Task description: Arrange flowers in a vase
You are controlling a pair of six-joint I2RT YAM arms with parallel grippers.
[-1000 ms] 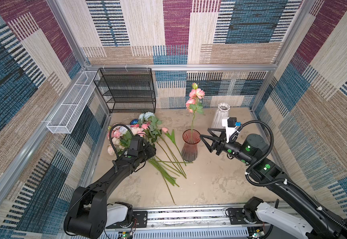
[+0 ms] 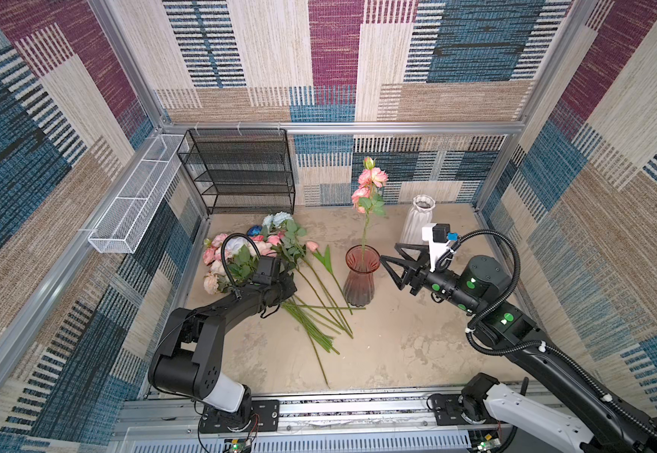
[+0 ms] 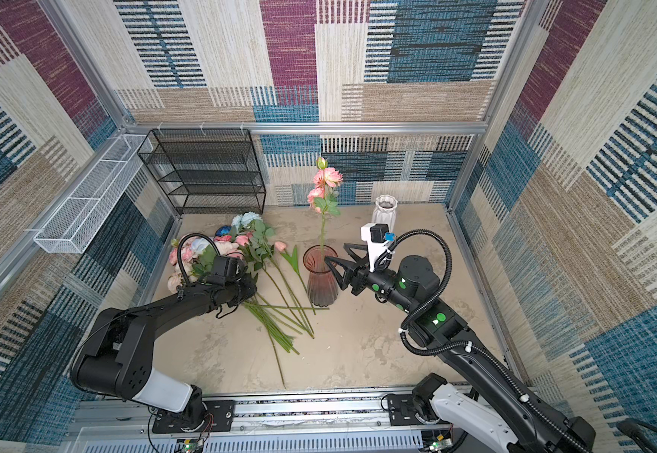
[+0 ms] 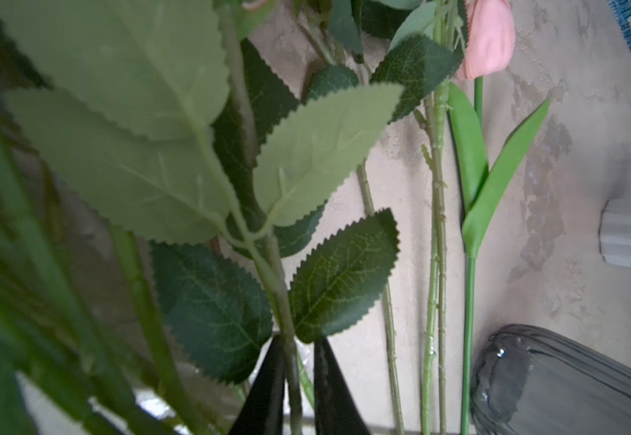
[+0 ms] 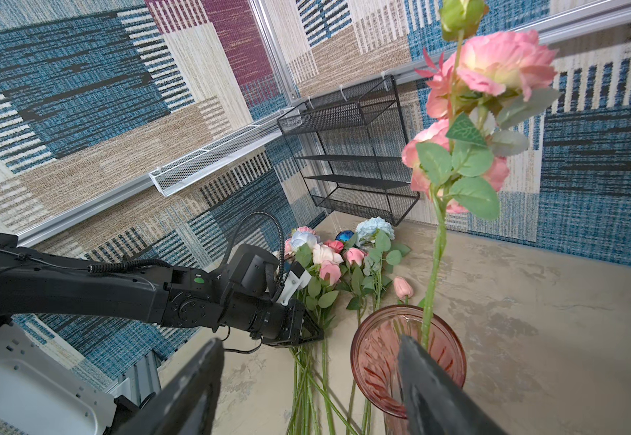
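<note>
A tall pink rose stem (image 2: 367,222) stands in the red-to-grey glass vase (image 2: 360,283). Flowers with long green stems (image 2: 305,328) lie left of it, among them a pink tulip (image 4: 485,40). My left gripper is down among them, fingers slightly apart around or just over a leafy stem (image 4: 275,286); whether it touches cannot be told. My right gripper is open just right of the vase, with nothing seen between its fingers.
A white vase (image 2: 417,222) stands at the back right. A black wire rack (image 2: 241,177) stands at the back left, a white basket (image 2: 128,204) on the left wall. The front right table is bare.
My left arm's elbow has risen and moved right, with the gripper turning slightly among the flowers. The right arm is nearly unchanged.
</note>
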